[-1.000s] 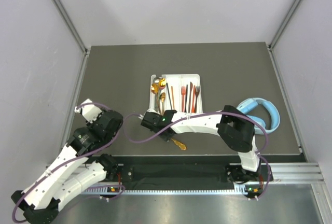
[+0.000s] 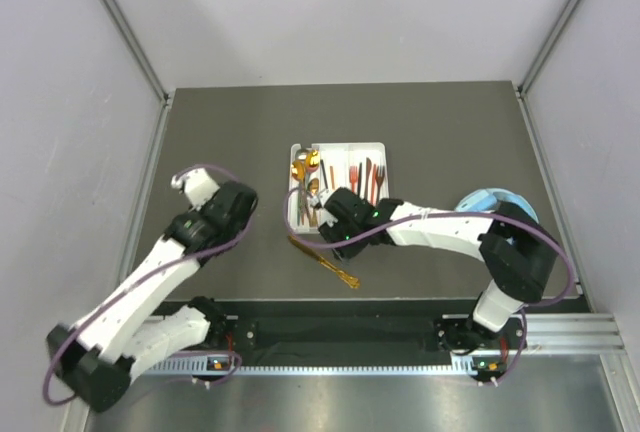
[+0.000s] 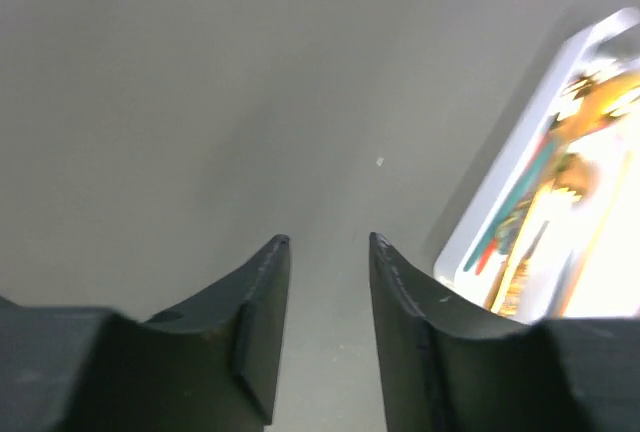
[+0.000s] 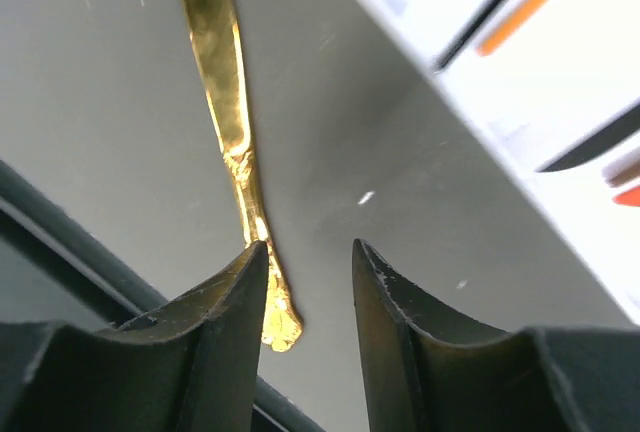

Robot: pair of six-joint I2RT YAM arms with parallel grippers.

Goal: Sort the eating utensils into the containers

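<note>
A white divided tray (image 2: 340, 152) in the middle holds spoons, forks and knives sorted in compartments. A gold utensil (image 2: 338, 272), a knife by its flat blade, lies on the mat below the tray, and runs under the open right gripper in the right wrist view, with its handle end at the left finger. My right gripper is over the tray's lower edge in the top view, nothing held. My left gripper is open and empty over bare mat left of the tray, whose edge shows at the right of the left wrist view.
Blue headphones (image 2: 490, 198) lie at the right, partly behind the right arm. The grey mat (image 2: 230, 122) is clear at the back and left. Walls and metal rails border it.
My right gripper has moved up and right from over the gold utensil toward the tray. My left arm has moved back and right toward the tray.
</note>
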